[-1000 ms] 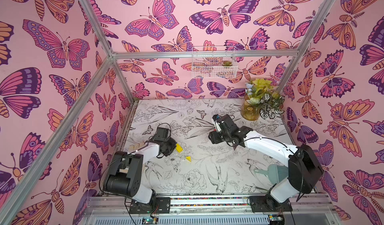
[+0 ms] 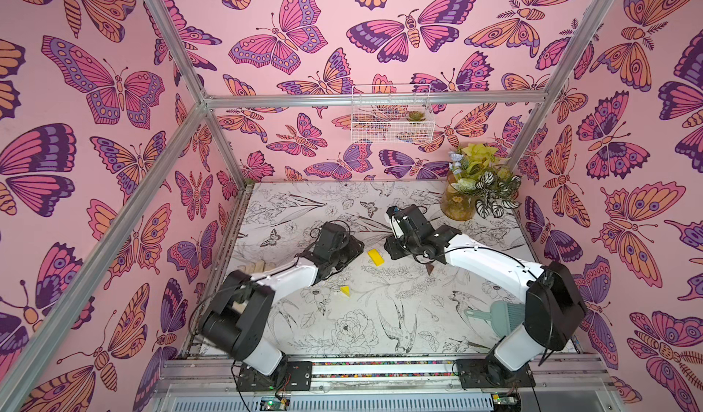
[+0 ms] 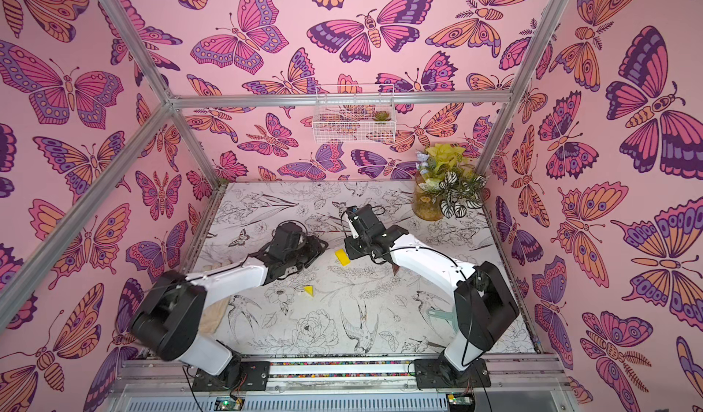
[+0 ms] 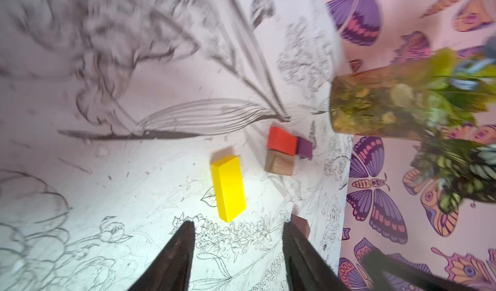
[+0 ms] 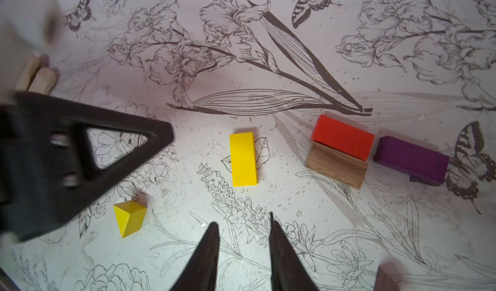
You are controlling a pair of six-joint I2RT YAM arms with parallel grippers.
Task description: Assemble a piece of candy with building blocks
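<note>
A yellow rectangular block [image 5: 243,161] rests alone on the floral table. To its right in the right wrist view, a red block [image 5: 343,137] lies against a brown wooden block [image 5: 336,164], with a purple block [image 5: 411,159] by the red one's end. A yellow triangular piece [image 5: 129,217] lies apart, and a dark brown piece [image 5: 386,280] shows at the lower edge. My left gripper is open, empty, left of the yellow block. Part open, my right gripper has nothing between its fingers; from above, its arm hides most of the red, brown and purple group.
A flower vase [image 2: 457,203] stands at the back right. A teal brush and dustpan [image 2: 505,317] lie at the front right. Pale wooden pieces [image 5: 36,76] lie at the left. The front middle of the table is clear.
My left gripper carried the yellow block rightward, let it go on the table, and has drawn back left of it. The right arm has shifted only slightly.
</note>
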